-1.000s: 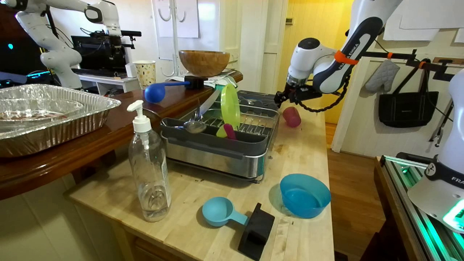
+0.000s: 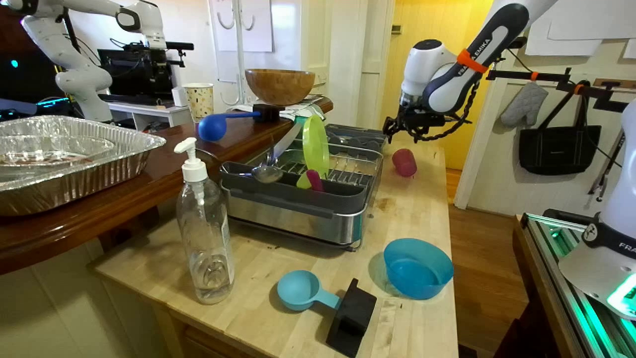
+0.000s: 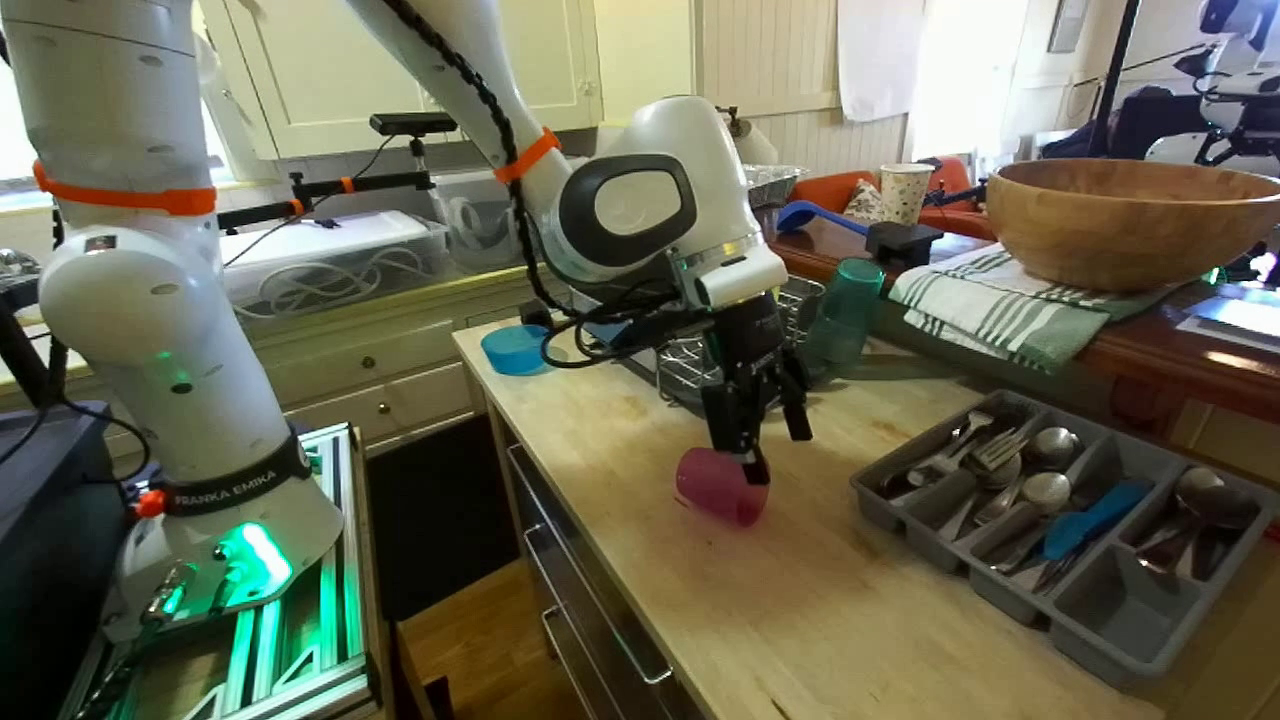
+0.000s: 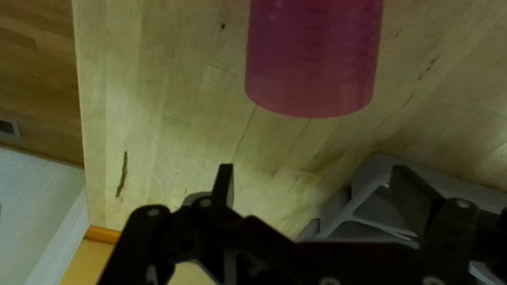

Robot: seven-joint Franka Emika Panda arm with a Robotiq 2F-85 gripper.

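A pink cup (image 2: 405, 163) lies on its side on the wooden counter, beyond the dish rack. My gripper (image 3: 776, 451) is over the counter right by the cup, fingers pointing down. In the wrist view the gripper stands open, its fingers (image 4: 225, 185) wide apart with only bare counter and part of a grey tray behind them. The pink cup (image 4: 313, 57) shows at the top of that view, outside the fingers and cut off by the frame edge.
A grey cutlery tray (image 3: 1020, 611) sits beside the cup. The dish rack (image 2: 352, 229) holds a green plate (image 2: 315, 146). Nearer are a blue bowl (image 2: 417, 268), a teal scoop (image 2: 299, 290) and a pump bottle (image 2: 205, 250). Counter near the cup's open side is clear.
The pink cup has shifted slightly to the right in exterior view 1.
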